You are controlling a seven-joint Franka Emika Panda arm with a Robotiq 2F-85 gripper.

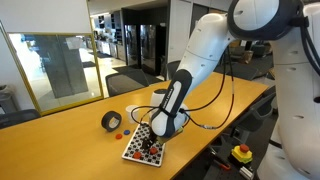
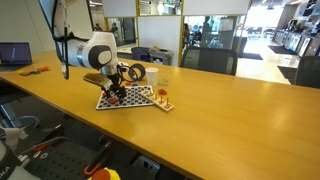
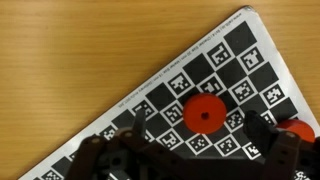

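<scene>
A red disc lies flat on the black-and-white patterned board, with a small dark dot at its middle. My gripper hangs over it, open, one finger on each side and nothing held. Toward the right edge of the wrist view a second red disc is partly covered by the right finger. From outside, the gripper points down close above the board. How high its fingertips stand above the disc is hard to tell.
Behind the board stand a black ring-shaped object and a white mug. A small wooden piece lies beside the board. Much of the wooden table is bare.
</scene>
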